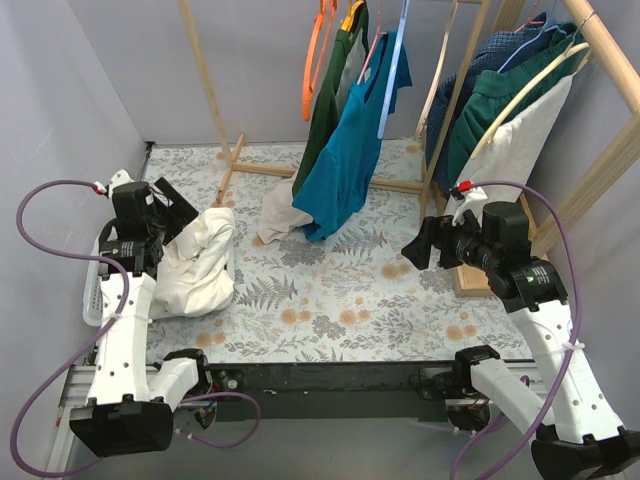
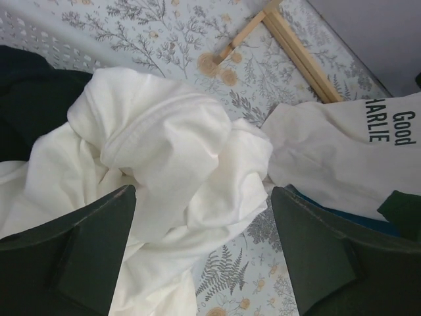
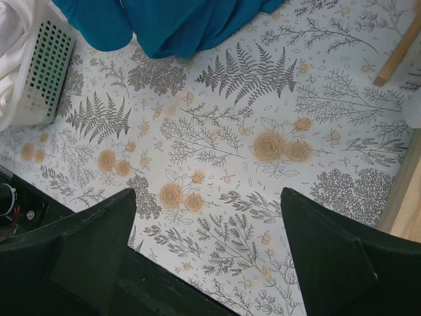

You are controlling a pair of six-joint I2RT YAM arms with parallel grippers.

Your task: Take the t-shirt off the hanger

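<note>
A white garment [image 2: 164, 131] lies heaped in the white basket [image 1: 90, 299] at the left, part of it draping over the basket's right side. Above it my left gripper [image 1: 180, 205] stands open; in the left wrist view nothing is held between its fingers. On the rack at the back hang a teal shirt [image 1: 350, 150], a dark green shirt [image 1: 325, 135] and a pale one with printed letters [image 2: 348, 135]. Over the floor at the right, clear of any cloth, is my right gripper [image 1: 425, 245], open and empty. Hangers without clothes include an orange one [image 1: 315, 65] and a light blue one [image 1: 393, 75].
More clothes, a dark green one [image 1: 505, 110] and a white one [image 1: 525, 145], hang at the right rear. Wooden rack posts [image 1: 207, 80] stand near both arms. A black cloth [image 2: 33, 92] lies in the basket. The middle of the patterned floor is free.
</note>
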